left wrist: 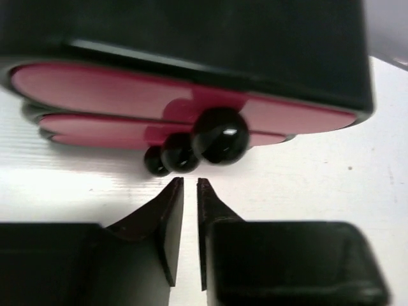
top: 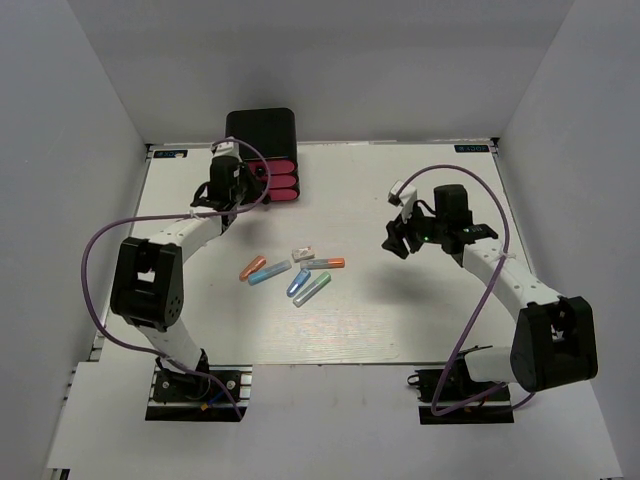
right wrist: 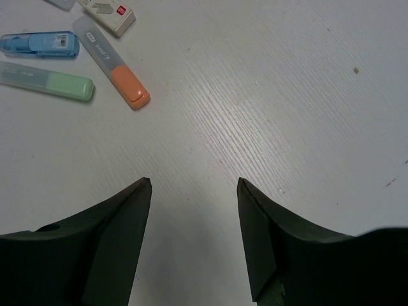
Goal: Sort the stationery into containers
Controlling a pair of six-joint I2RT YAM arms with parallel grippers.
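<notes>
A black container with pink drawers and round black knobs (top: 262,130) stands at the back left; in the left wrist view its top knob (left wrist: 220,135) is just beyond my left gripper, whose fingertips are nearly together, with no object visible between them. My right gripper is open over bare table, empty. Loose stationery lies mid-table: an orange highlighter (right wrist: 127,83), a green one (right wrist: 67,85), a blue pen-like item (right wrist: 48,44), a white boxed eraser (right wrist: 109,11), another blue item (top: 268,272) and an orange one (top: 252,268).
The right half and front of the white table (top: 400,310) are clear. Grey walls border the table at the left, back and right.
</notes>
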